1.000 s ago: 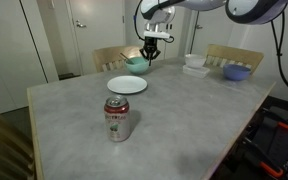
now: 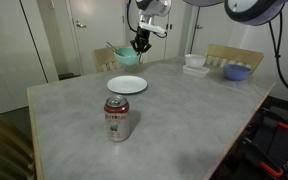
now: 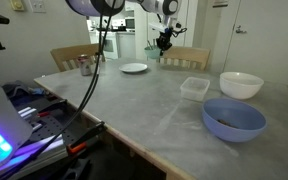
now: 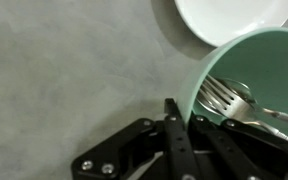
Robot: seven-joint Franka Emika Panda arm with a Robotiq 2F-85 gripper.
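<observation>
My gripper is shut on the rim of a light green bowl [image 4: 269, 62]. A fork [image 4: 224, 100] and other metal cutlery lie inside the bowl. In exterior view 1 the bowl [image 2: 130, 58] hangs above the far part of the table, beyond a white plate [image 2: 127, 84], with my gripper [image 2: 141, 45] at its right side. Exterior view 2 shows the bowl [image 3: 152, 46] partly, behind the plate [image 3: 133, 68]. Part of the plate [image 4: 234, 12] also appears at the top of the wrist view.
A can [image 2: 117, 118] stands on the near left of the table. Toward the right are a blue bowl [image 3: 232, 118], a clear container [image 3: 195, 89] and a white bowl [image 3: 241, 85]. The table's middle [image 2: 184, 105] is clear. Chairs stand at the far edge.
The green bowl has risen from the far table area, moving slightly left in exterior view 1, with my gripper rising along with it. The plate and can have stayed put.
</observation>
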